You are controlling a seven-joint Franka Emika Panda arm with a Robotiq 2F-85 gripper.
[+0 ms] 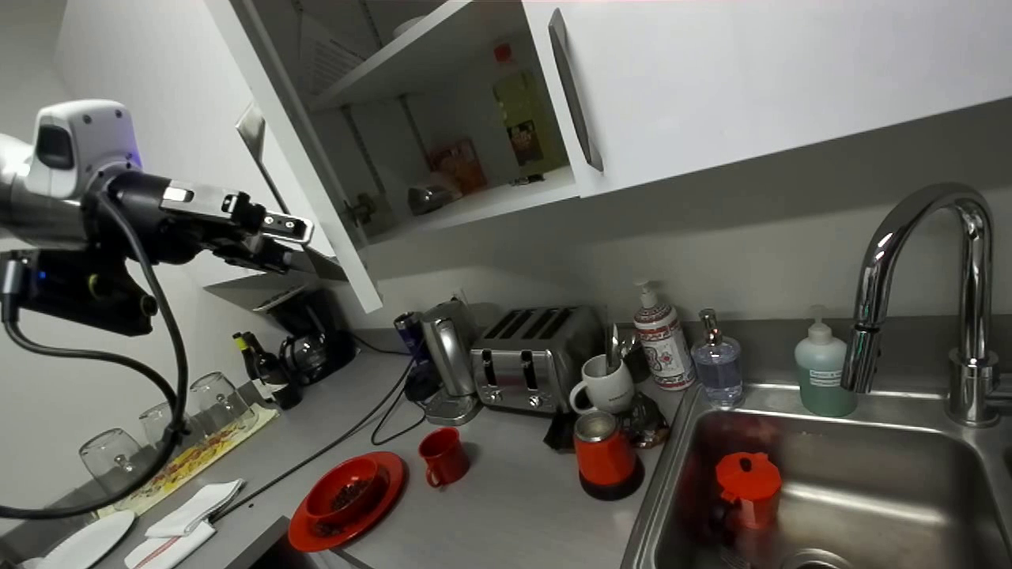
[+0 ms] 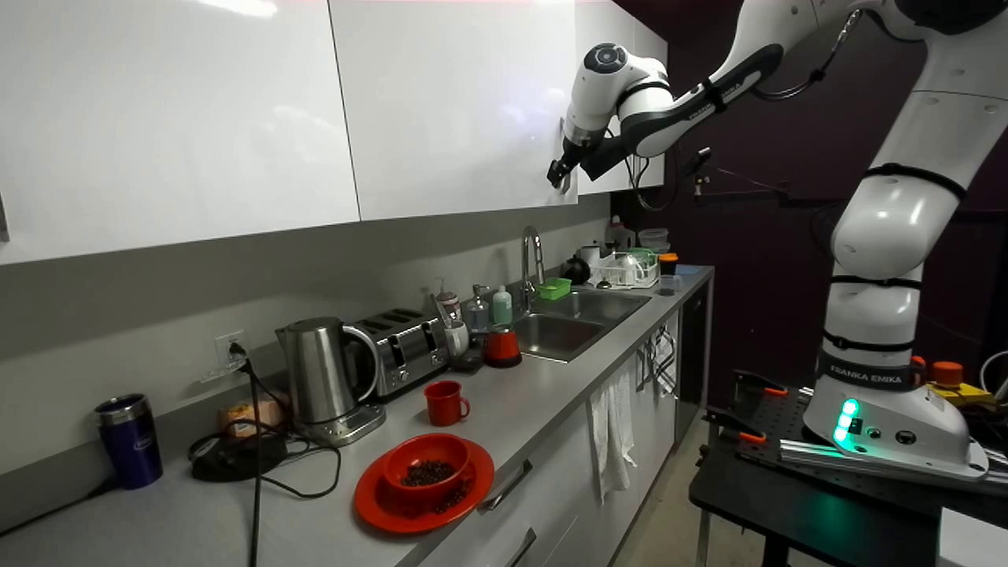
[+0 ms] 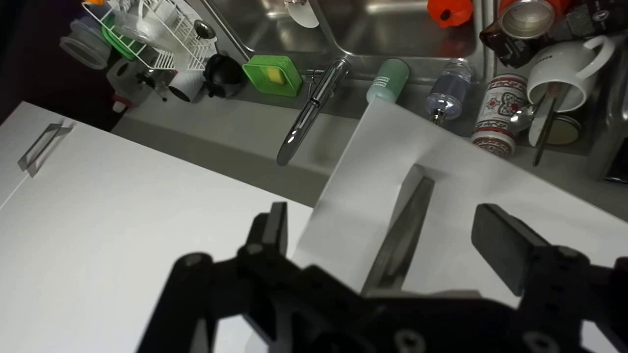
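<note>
My gripper is open, its two dark fingers (image 3: 500, 247) wide apart. Between them in the wrist view appears the metal bar handle (image 3: 406, 232) of a white cabinet door (image 3: 500, 182). Whether the fingers reach around the handle or stay short of it, I cannot tell. In exterior view 1 the gripper (image 1: 289, 245) is at the outer side of the swung-out door (image 1: 308, 156). Behind that door the cupboard (image 1: 427, 204) shows shelves with a yellow bottle (image 1: 524, 118). Exterior view 2 shows the gripper (image 2: 559, 175) small, near the door's edge.
Below, the counter carries a red plate (image 2: 375, 501) with a bowl, a red mug (image 2: 444, 403), a toaster (image 2: 406, 350) and a kettle (image 2: 316, 373). The sink (image 1: 877, 474) holds a red pot (image 1: 749, 484). A tall faucet (image 1: 972, 284) rises behind it. Another cabinet door (image 1: 759, 85) is shut.
</note>
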